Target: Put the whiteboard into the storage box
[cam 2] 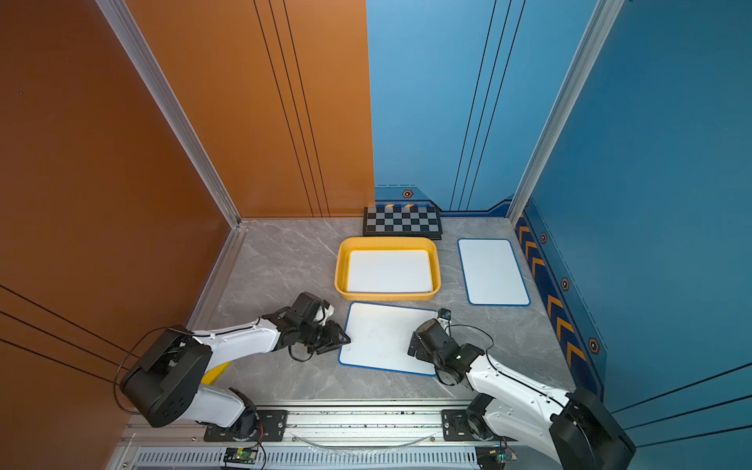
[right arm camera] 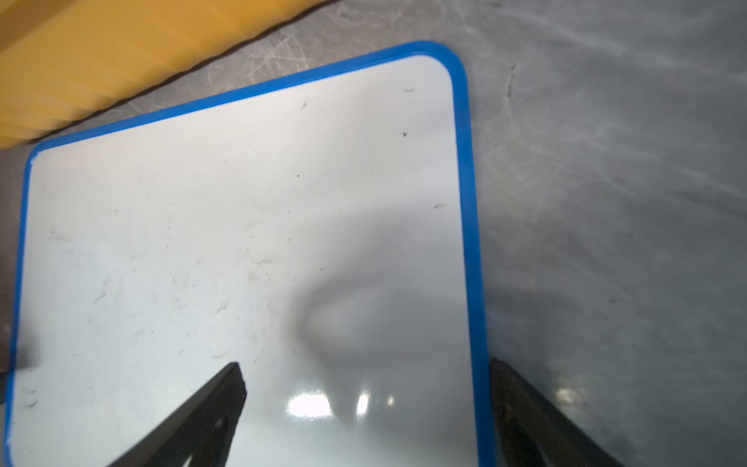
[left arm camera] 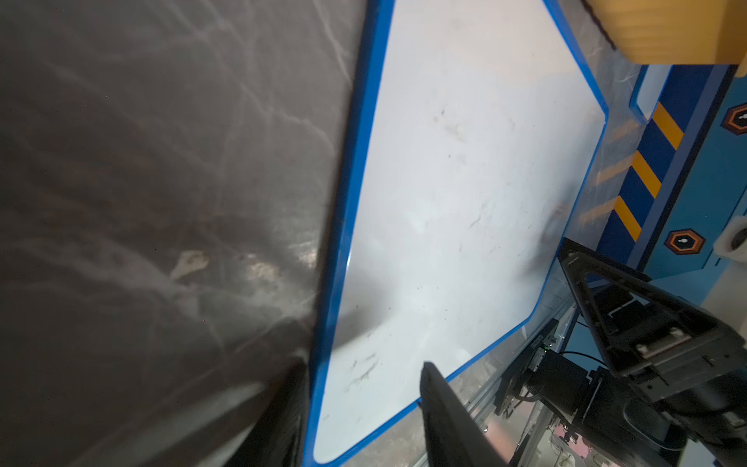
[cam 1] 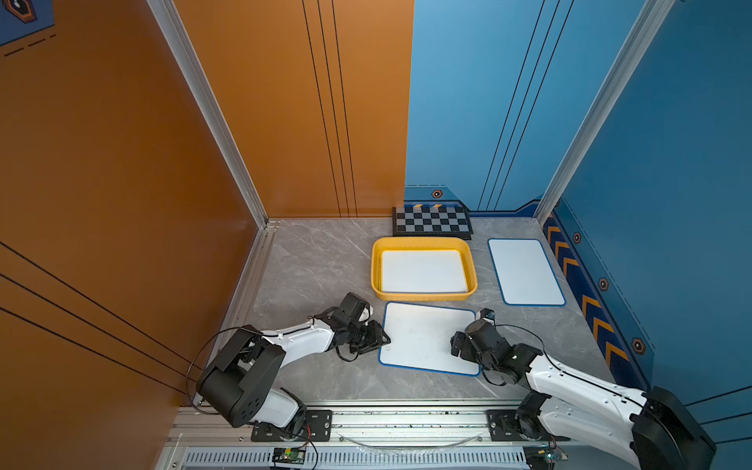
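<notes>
A white whiteboard with a blue border (cam 1: pixel 423 337) lies flat on the grey table, in front of the yellow storage box (cam 1: pixel 423 297). My left gripper is open at the board's left edge. One of its fingers (left arm camera: pixel 447 428) is over the white face and the other is just outside the blue border. At the opposite edge my right gripper also stands open. Its left finger (right arm camera: pixel 194 420) is above the board and its right finger is just outside the right border. Whether either gripper touches the board cannot be told.
Inside the box lies a white board (cam 1: pixel 423 272). Another blue-edged whiteboard (cam 1: pixel 526 272) rests on the table to the box's right. Behind the box is a checkered board (cam 1: pixel 432 220). The table left of the box is clear.
</notes>
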